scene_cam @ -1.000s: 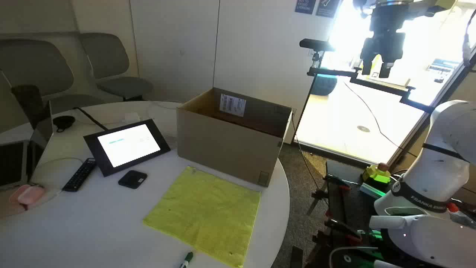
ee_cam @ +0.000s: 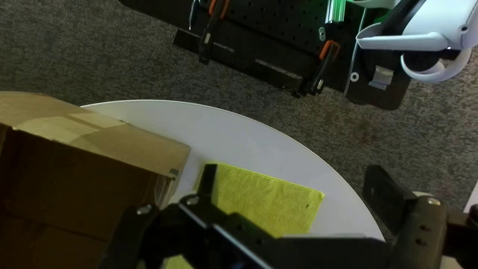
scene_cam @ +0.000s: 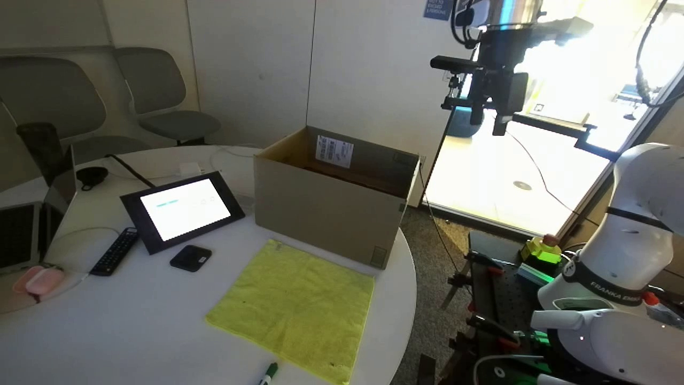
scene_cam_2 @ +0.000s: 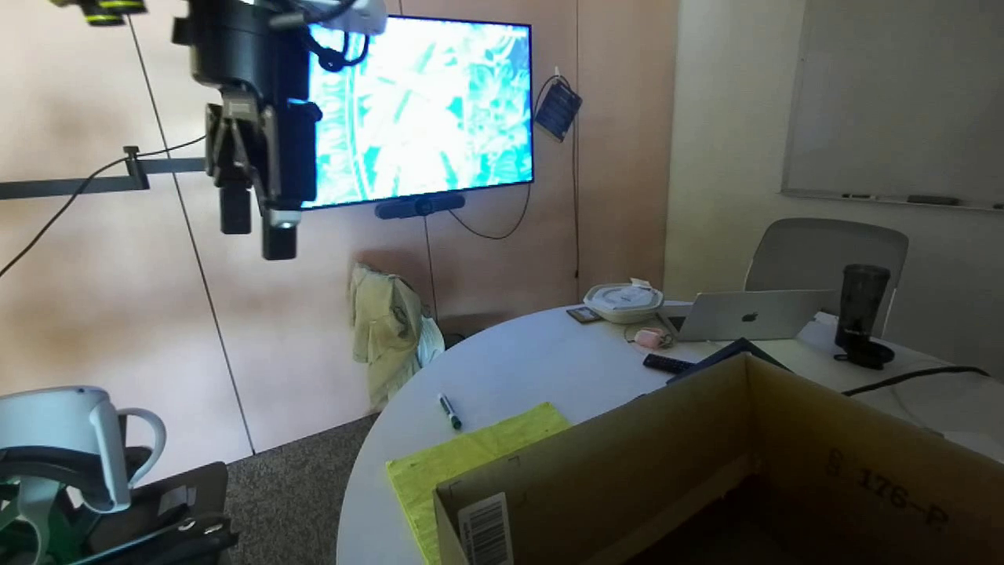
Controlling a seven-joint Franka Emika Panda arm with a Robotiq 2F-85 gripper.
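High above the floor, to the right of the table in exterior view 1, my gripper (scene_cam: 489,127) hangs fingers-down. It is open and nothing shows between its fingers. The wrist view has the two fingers (ee_cam: 386,197) wide apart over the table's edge. A flat yellow-green cloth (scene_cam: 298,305) lies spread on the white round table, well below the gripper. Just behind the cloth stands an open-topped cardboard box (scene_cam: 324,208); its inner floor is mostly shaded. Beside the cloth's near edge lies a green-capped marker (scene_cam_2: 449,413).
A tablet (scene_cam: 184,208), a small black square device (scene_cam: 191,258), a remote (scene_cam: 115,251) and a laptop (scene_cam_2: 753,315) occupy the table's other side. Bare tabletop (scene_cam: 166,333) shows left of the cloth. A camera on an arm (scene_cam: 456,64) stands near my gripper.
In exterior view 1 my gripper has moved left and slightly lower, toward the table. The cloth, box and marker have stayed where they were.
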